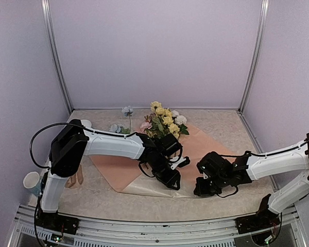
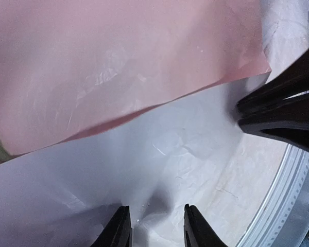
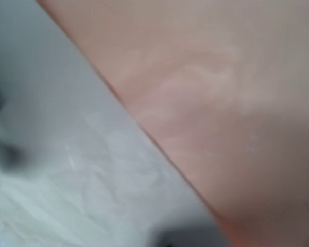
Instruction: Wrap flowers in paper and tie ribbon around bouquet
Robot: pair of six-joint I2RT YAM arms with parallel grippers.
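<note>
Pink wrapping paper (image 1: pixel 203 136) lies on the table, its near edge turned up as a white fold (image 1: pixel 144 186). At its far side rests the bouquet of fake flowers (image 1: pixel 167 121), yellow, white and pink; my left arm hides most of its stems. My left gripper is over the white fold, with a clear gap between its fingers. Just to the right, my right gripper has its tips close together, low over the fold's outer part. Whether paper is pinched there is unclear. The right wrist view is blurred.
A tan ribbon (image 1: pixel 76 177) and a pale blue cup (image 1: pixel 32 181) are at the left, the ribbon partly behind the left arm. Blue flowers (image 1: pixel 127 111) lie at the back left. The table's right rear is bare.
</note>
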